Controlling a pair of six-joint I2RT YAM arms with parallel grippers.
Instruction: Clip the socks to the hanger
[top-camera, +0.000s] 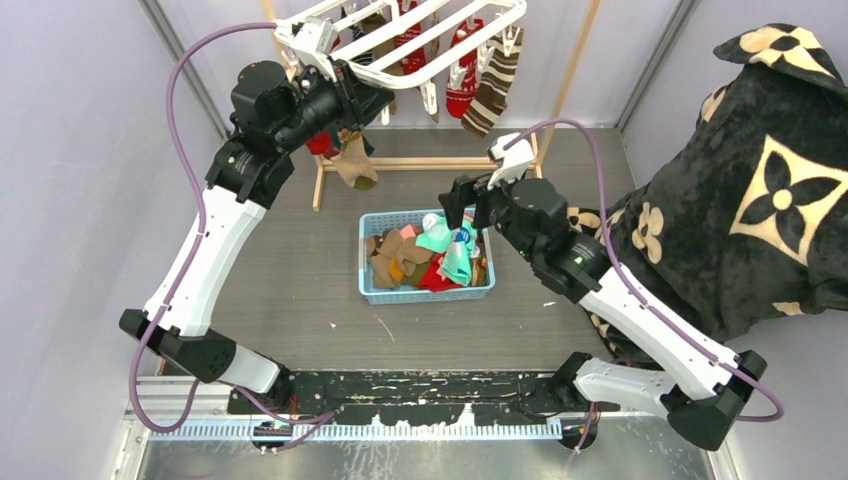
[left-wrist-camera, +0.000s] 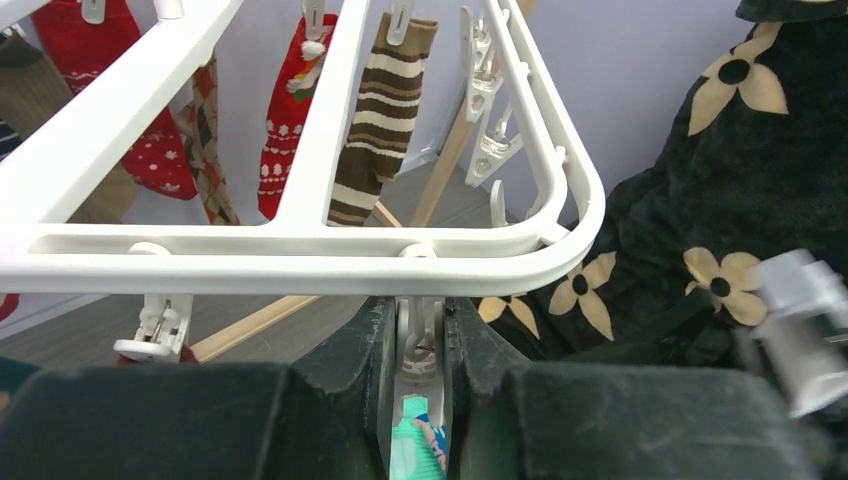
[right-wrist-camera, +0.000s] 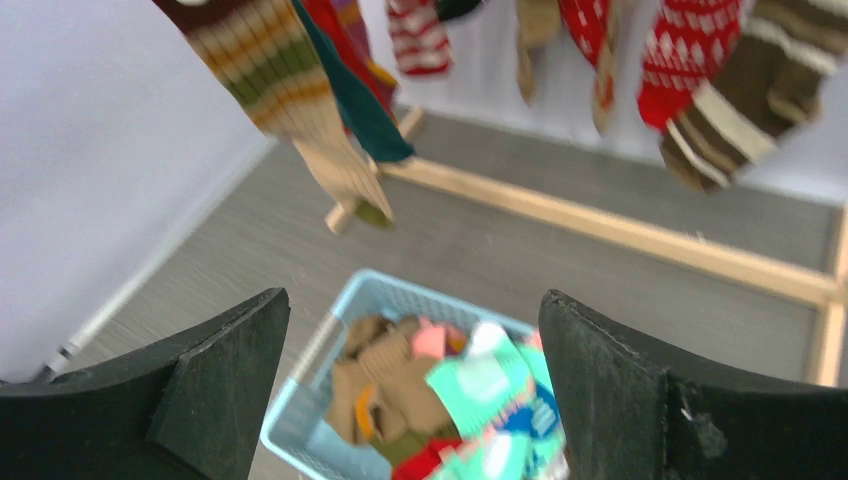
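The white hanger (top-camera: 474, 30) hangs at the top with several socks clipped on it, including a brown striped sock (left-wrist-camera: 378, 115) and a red sock (left-wrist-camera: 287, 120). My left gripper is shut on a white clip (left-wrist-camera: 420, 370) under the hanger's front rail. Below it in the top view hangs a tan sock (top-camera: 356, 160). My right gripper (top-camera: 465, 195) stands lower, above the blue basket (right-wrist-camera: 300, 420), open with nothing between its fingers; the basket holds loose socks in several colours.
A wooden stand (top-camera: 430, 163) runs behind the basket. A black flowered blanket (top-camera: 700, 240) covers the right side. Grey floor around the basket is clear.
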